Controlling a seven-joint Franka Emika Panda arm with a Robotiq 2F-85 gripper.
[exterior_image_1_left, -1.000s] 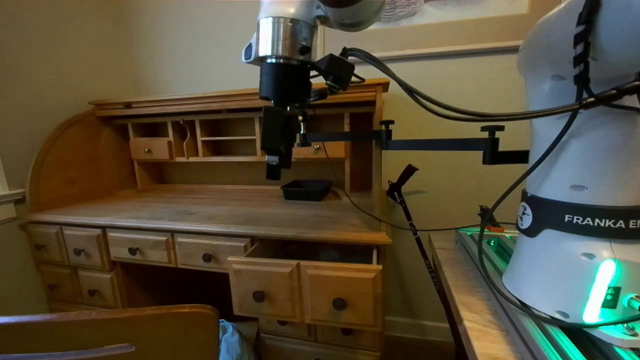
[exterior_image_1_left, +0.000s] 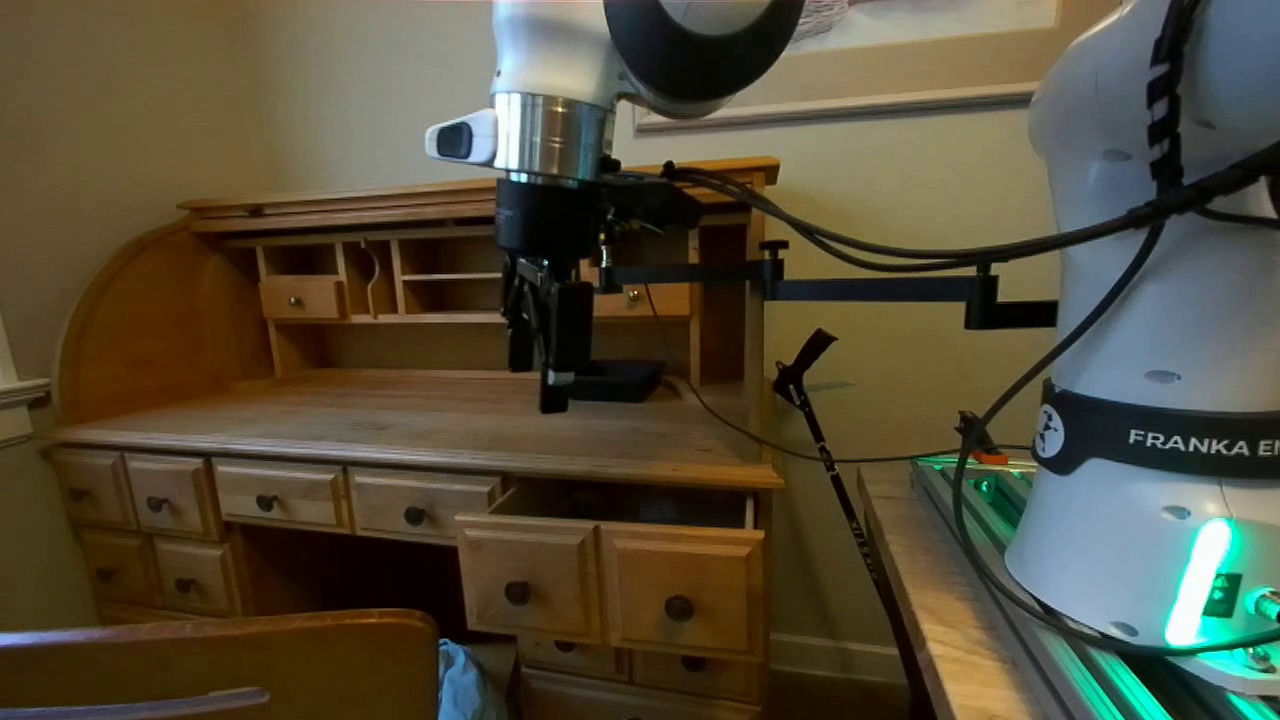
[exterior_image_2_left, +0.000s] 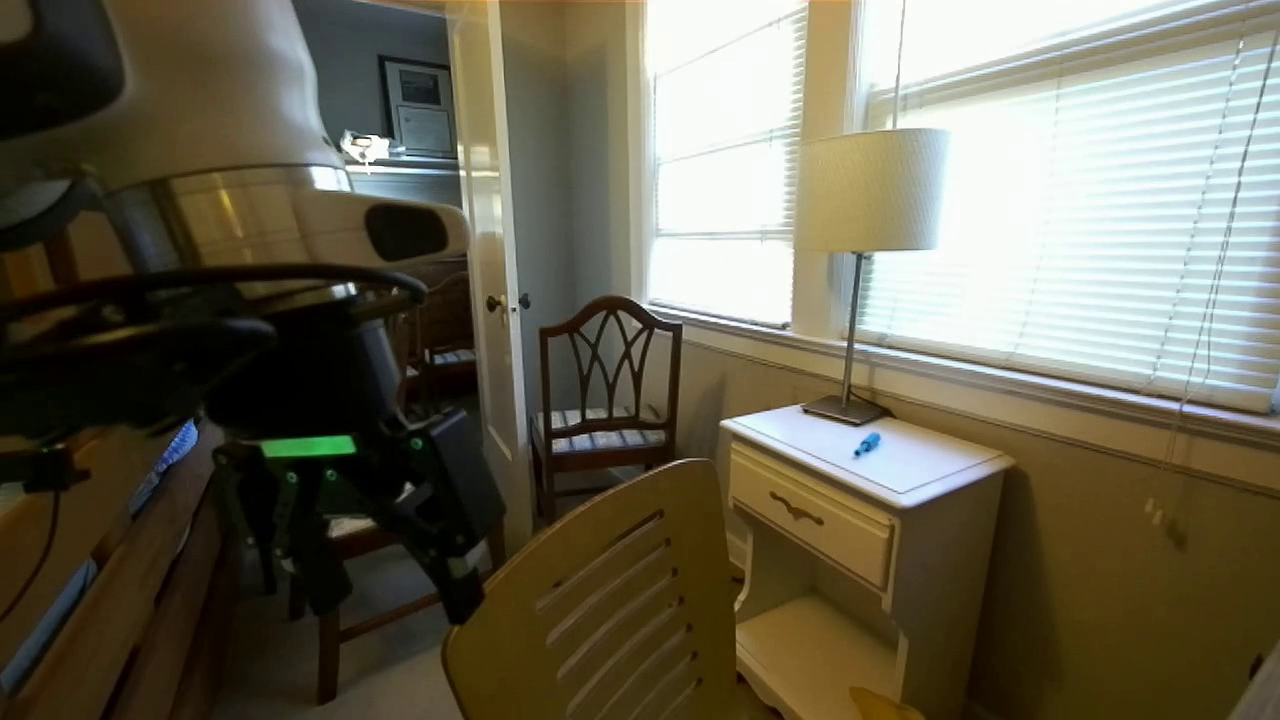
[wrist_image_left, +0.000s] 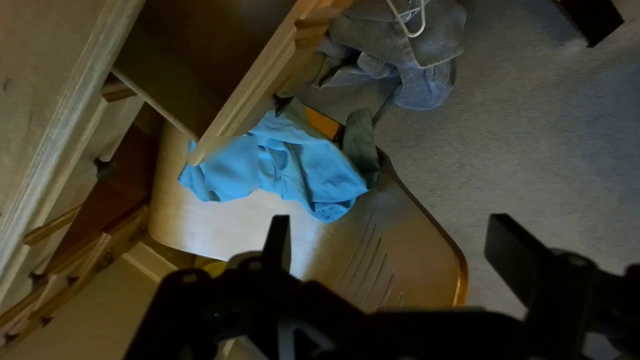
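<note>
My gripper (exterior_image_1_left: 537, 384) hangs fingers-down in front of the wooden roll-top desk (exterior_image_1_left: 360, 414), above its top in exterior view 1. Its two fingers stand wide apart in the wrist view, with nothing between them; the gripper is open. Low on the desk's right side, a double-fronted drawer (exterior_image_1_left: 614, 582) is pulled out. From above, the wrist view shows the inside of the drawer (wrist_image_left: 201, 51), bare where visible. A black tray (exterior_image_1_left: 618, 380) rests on the desktop, partly hidden behind the gripper. Blue cloth (wrist_image_left: 300, 159) lies on a wooden chair (wrist_image_left: 384, 264) below the gripper.
Grey clothing (wrist_image_left: 408, 48) lies on or above the carpet. A black crutch (exterior_image_1_left: 828, 450) leans between desk and robot base. Across the room, a white nightstand (exterior_image_2_left: 948, 480) bears a lamp (exterior_image_2_left: 854, 324) and a small blue item (exterior_image_2_left: 866, 444). Cables (exterior_image_1_left: 888, 254) trail from the wrist.
The gripper has come lower and slightly left in exterior view 1, and the wrist has turned so both fingers show. It now covers part of the black tray. Drawer and desk look unchanged.
</note>
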